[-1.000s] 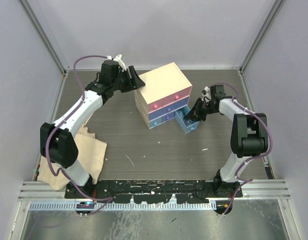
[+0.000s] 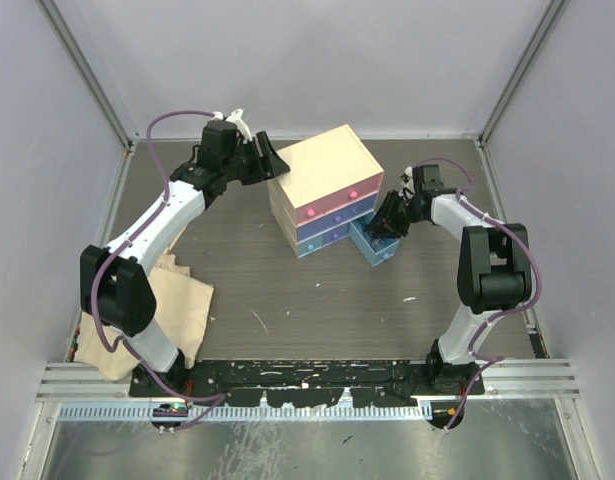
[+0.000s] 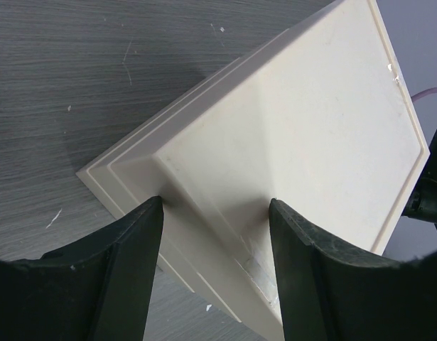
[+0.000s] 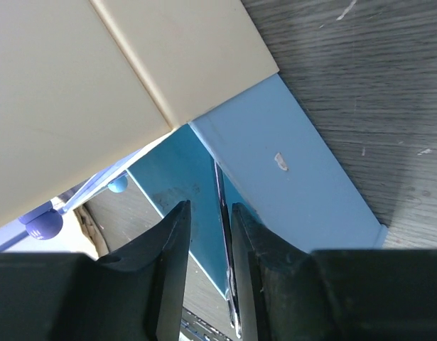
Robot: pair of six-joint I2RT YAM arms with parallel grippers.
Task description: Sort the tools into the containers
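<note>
A thin dark metal tool (image 4: pixel 223 206) lies inside the open light-blue bottom drawer (image 4: pixel 296 170), along its near wall. My right gripper is at the drawer with its fingers parted; the tool is visible in the gap, closer to the right finger, and not gripped. From above, the gripper hides most of the drawer's inside. The cabinet (image 2: pixel 322 170) has a cream top and pink, purple and blue drawer fronts. Over its left corner, my left gripper stands open, fingers wide apart, with the cabinet's pale surface showing between them.
A beige cloth bag (image 2: pixel 182 310) lies on the left of the table. Bare grey table (image 2: pixel 327 300) stretches in front of the cabinet. A purple drawer knob (image 4: pixel 45 224) juts out close to the right gripper. Walls stand at both sides and behind.
That gripper has shifted slightly. The left arm and cabinet stay still.
</note>
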